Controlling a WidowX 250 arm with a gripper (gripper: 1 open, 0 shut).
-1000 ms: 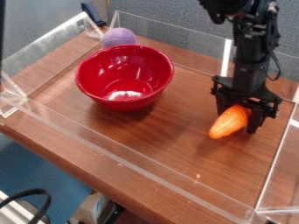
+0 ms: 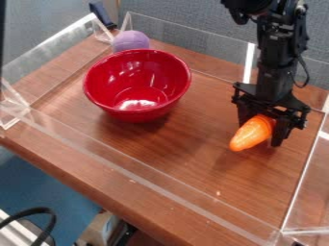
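An orange carrot-like object [image 2: 251,135] lies on the right side of the wooden table, its tip pointing toward the front left. The black gripper [image 2: 267,125] is lowered over its thicker end, with fingers around it; whether they are closed on it is hard to tell. A red bowl [image 2: 135,104] stands at the left middle of the table.
A purple ball [image 2: 130,39] sits behind the bowl at the back left. Clear walls border the wooden table [image 2: 141,173]. The front and middle of the table are free.
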